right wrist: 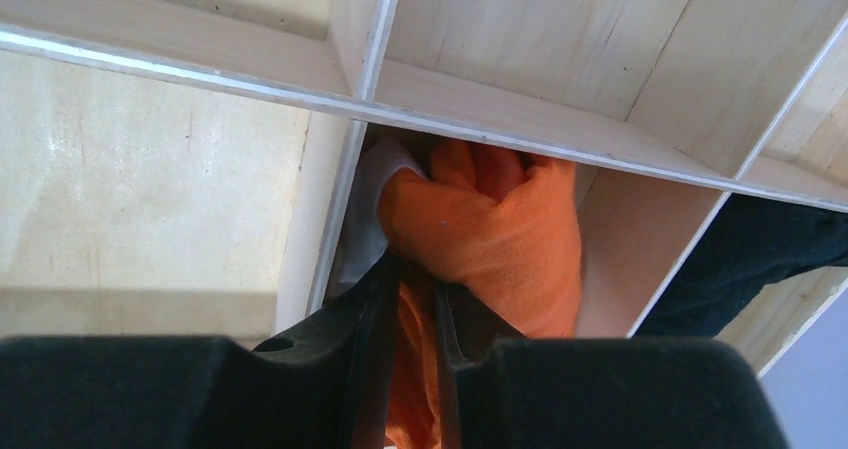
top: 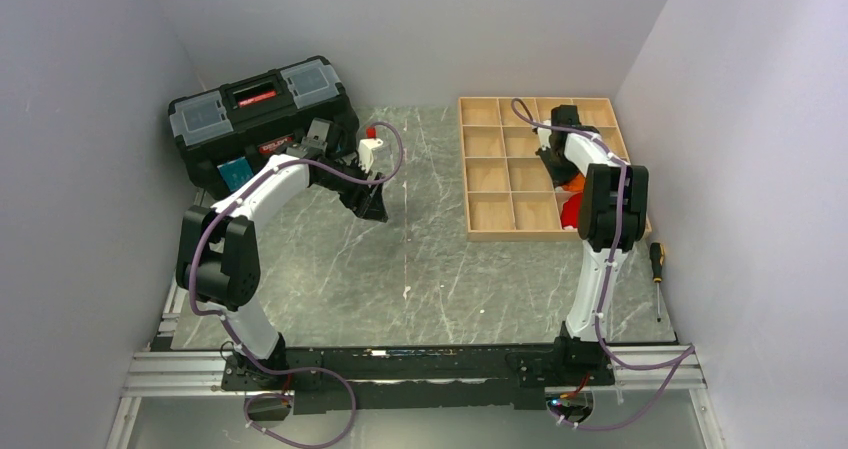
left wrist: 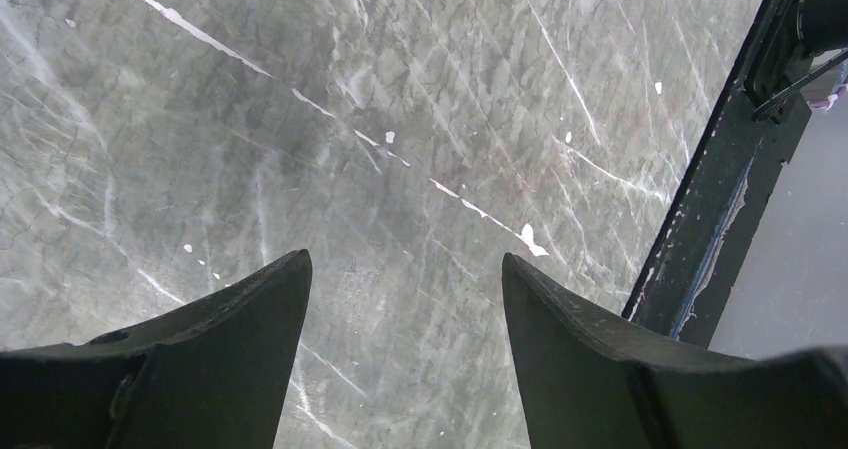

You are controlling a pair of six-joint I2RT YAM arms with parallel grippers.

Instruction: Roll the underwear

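Observation:
An orange underwear (right wrist: pixel 490 239) with a white band (right wrist: pixel 368 194) lies bunched in one compartment of the wooden box (top: pixel 487 236). My right gripper reaches down into that compartment, its fingers close together and shut on a fold of the orange cloth. From above, only a bit of orange shows beside the right arm. My left gripper hangs over bare grey table, fingers apart, nothing between them.
Red cloth (top: pixel 571 212) fills the box's near compartment; dark cloth (right wrist: pixel 760 254) lies in the compartment right of the orange one. Several others are empty. A toolbox (top: pixel 265 119) stands back left, a screwdriver (top: pixel 657 261) right. The table's middle is clear.

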